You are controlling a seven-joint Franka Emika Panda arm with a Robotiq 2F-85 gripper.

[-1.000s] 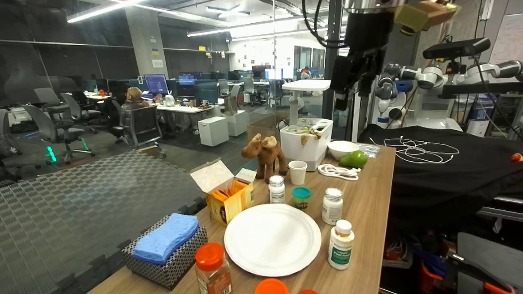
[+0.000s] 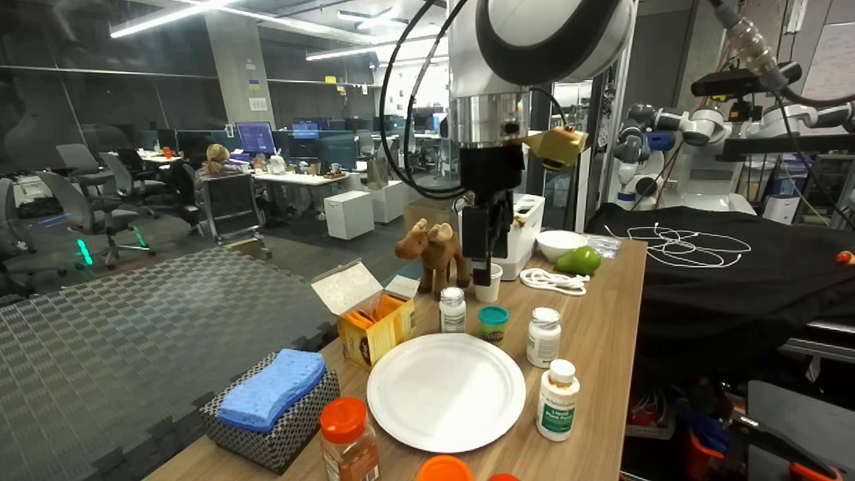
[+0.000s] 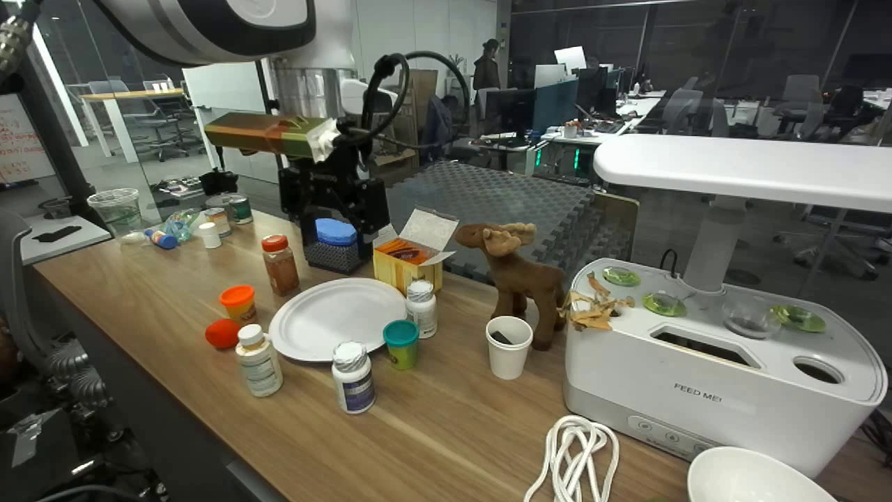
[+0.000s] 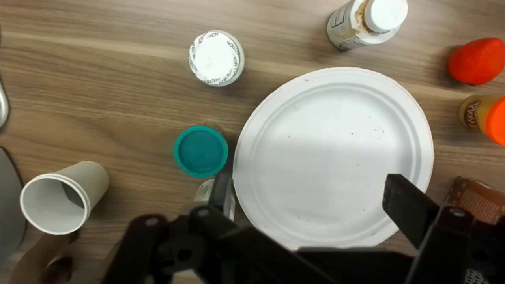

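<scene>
My gripper stands open above the table, its two black fingers wide apart with only air between them. In the wrist view the white oval plate (image 4: 326, 156) lies below and between the fingers. One finger overlaps a white bottle (image 3: 422, 309) that stands just beside the plate. By the plate's rim is the teal-lidded tub (image 4: 201, 151). Two more white bottles, one with a printed seal (image 4: 216, 58) and one plant food bottle (image 2: 558, 400), stand along the near side. The white cup (image 3: 508, 347) has something dark inside.
An open yellow box of orange packets (image 3: 410, 259), a plush moose (image 3: 524, 272) and a white planter (image 3: 711, 385) line the far side. A red-lidded jar (image 3: 280, 265), orange-lidded tub (image 3: 239, 304) and blue sponge (image 2: 273, 389) surround the plate's other end. The plate is bare.
My gripper has come down and leftward in exterior view 1, from high near the right side to above the table by the cup. The objects on the table look unmoved.
</scene>
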